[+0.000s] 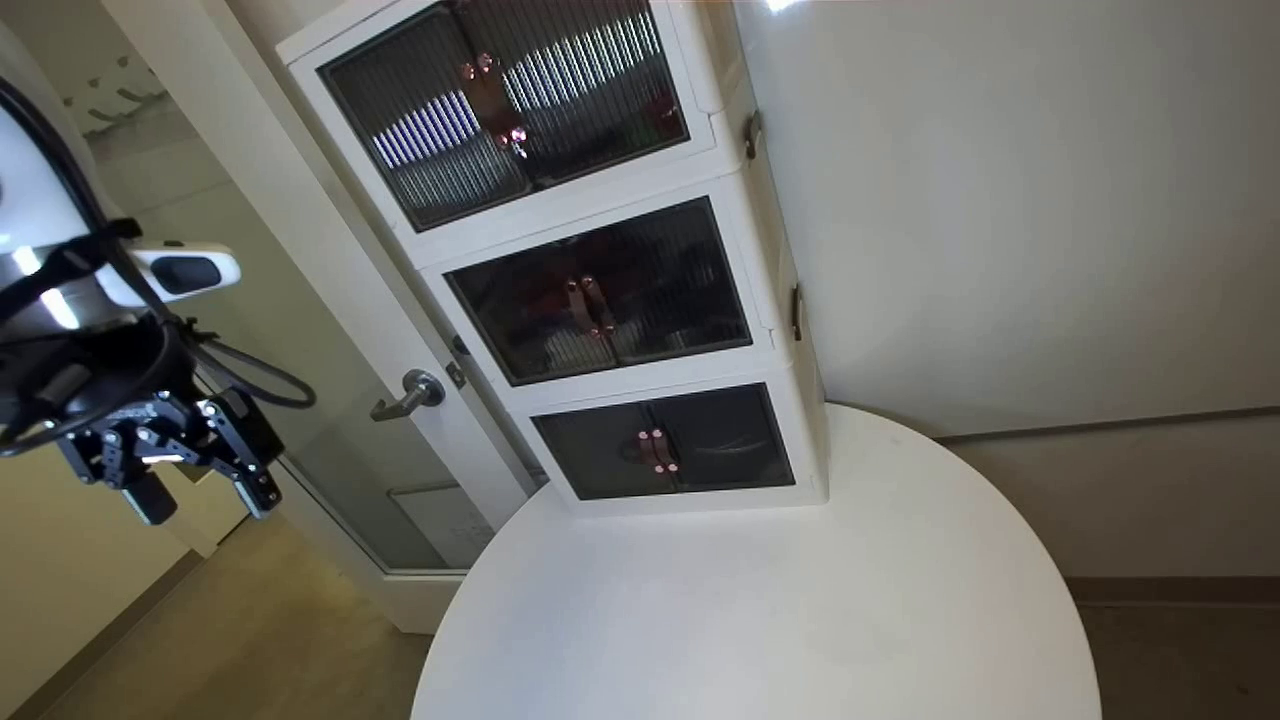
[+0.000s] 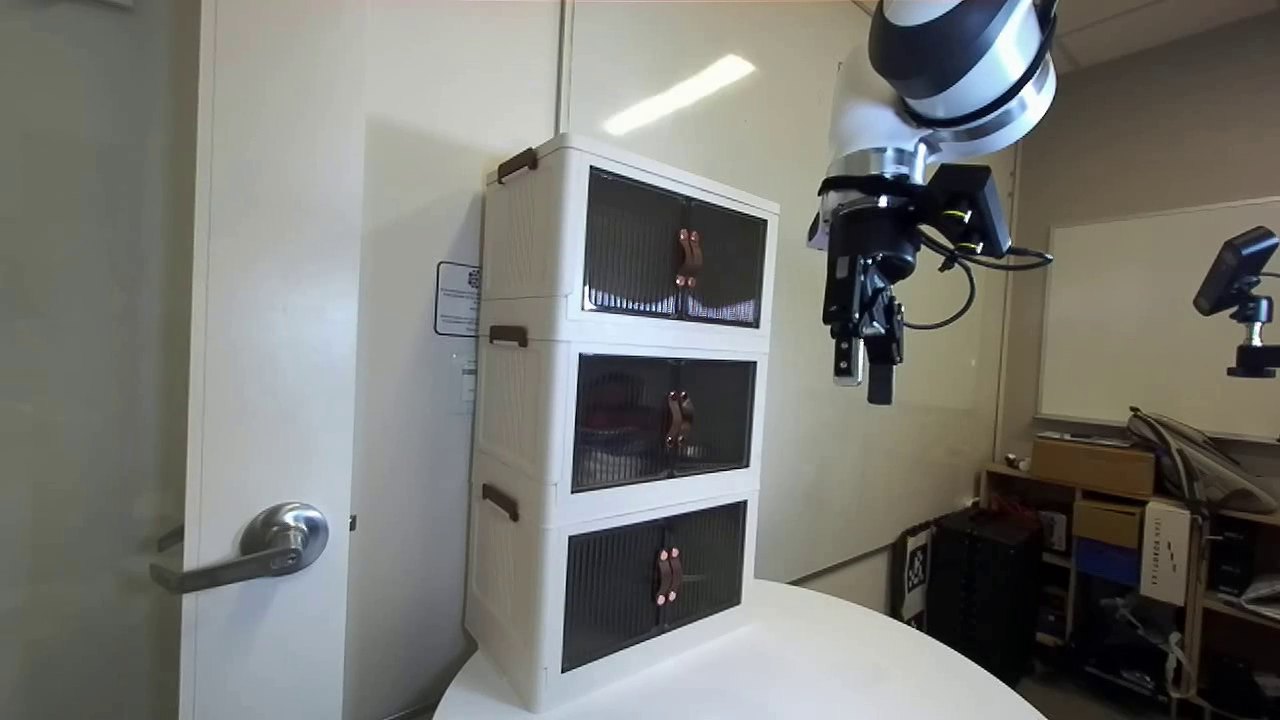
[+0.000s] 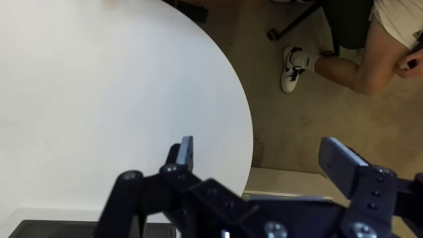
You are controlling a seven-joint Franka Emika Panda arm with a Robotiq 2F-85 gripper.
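Note:
A white cabinet of three stacked units (image 2: pixel 528 396) stands on the table, and all its dark ribbed doors look closed. Paired brown handles mark each level: the top handles (image 2: pixel 687 257), the middle handles (image 2: pixel 679 420) and the bottom handles (image 2: pixel 667 576). In the first exterior view my gripper (image 1: pixel 210 504) hangs in the air left of the cabinet, well apart from it. Its fingers are spread wide in the wrist view, where the gripper is open with nothing between its fingertips. What the cabinet holds is hard to make out through the doors.
The round white table (image 1: pixel 768 600) is bare in front of the cabinet. Behind stands a door with a metal lever (image 1: pixel 409 394). A seated person's leg (image 3: pixel 341 73) shows on the floor beyond the table's edge. Shelves with boxes (image 2: pixel 1092 468) fill the far right.

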